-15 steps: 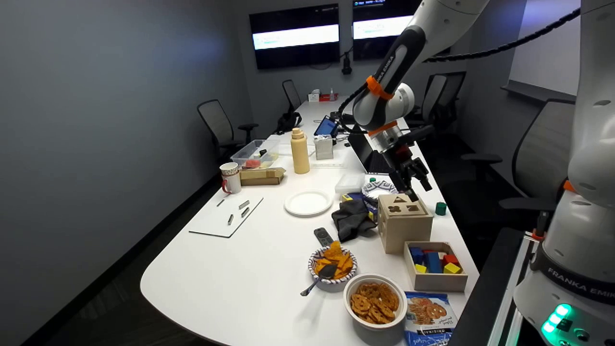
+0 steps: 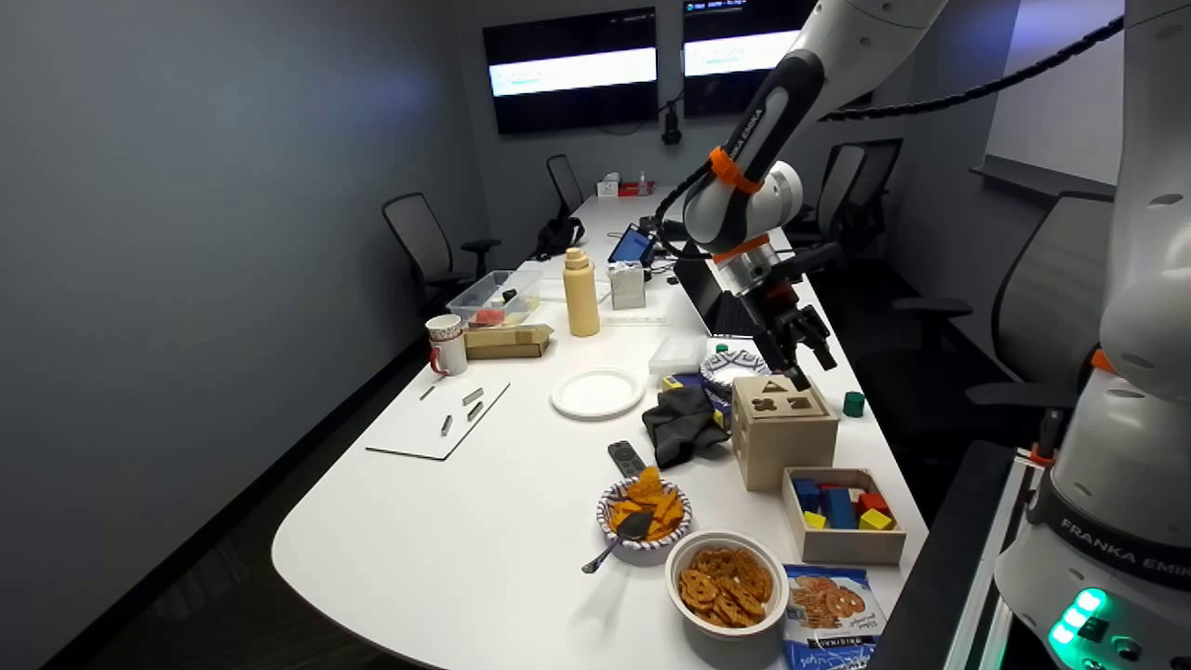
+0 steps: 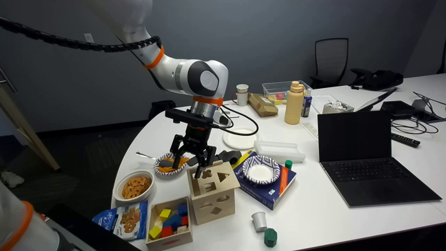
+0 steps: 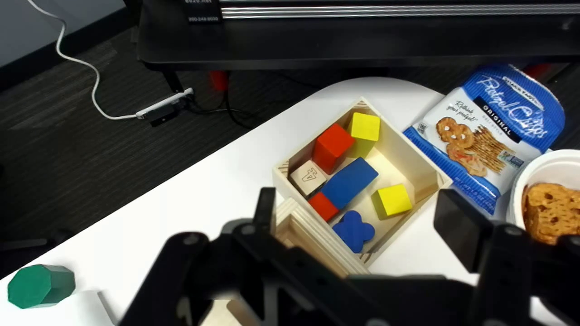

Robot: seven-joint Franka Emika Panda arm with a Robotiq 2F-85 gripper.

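My gripper is open, its two fingers wide apart with nothing between them. In exterior view 2 the gripper (image 3: 190, 165) hangs tilted just above the wooden shape-sorter box (image 3: 214, 205), whose lid carries cut-out holes. Beside that box stands an open wooden tray (image 3: 175, 241) of coloured blocks. The wrist view shows a red block (image 4: 332, 146), a blue block (image 4: 349, 182), a blue flower-shaped block (image 4: 354, 231), a yellow block (image 4: 392, 200) and others inside it. Much of the sorter is hidden behind my gripper in the wrist view.
A pretzel bag (image 2: 832, 614) and pretzel bowl (image 2: 726, 636) crowd the tray. A chip bowl (image 2: 644, 541) holds a spoon. A green block (image 3: 270, 237) and small cup (image 3: 259, 221) lie near the table edge. The table's left front is clear.
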